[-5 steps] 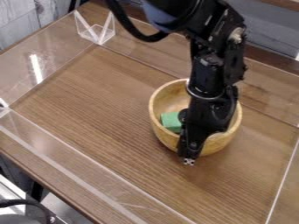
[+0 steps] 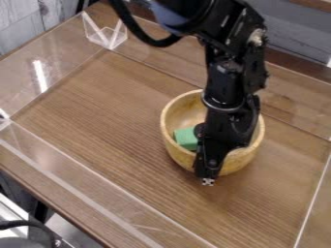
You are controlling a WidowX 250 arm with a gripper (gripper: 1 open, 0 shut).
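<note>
My gripper is lowered over a yellow bowl on the wooden table, with its fingertips at the bowl's near side. A green object sits inside the bowl, left of the gripper. The arm hides much of the bowl's middle and back, and I cannot tell whether anything is between the fingers or how far apart they stand.
A small clear plastic item stands at the back left. The table is clear to the left and in front of the bowl. A dark cable runs at the bottom left corner.
The gripper and arm have shifted slightly to the left, along with small shifts of the bowl and the green object.
</note>
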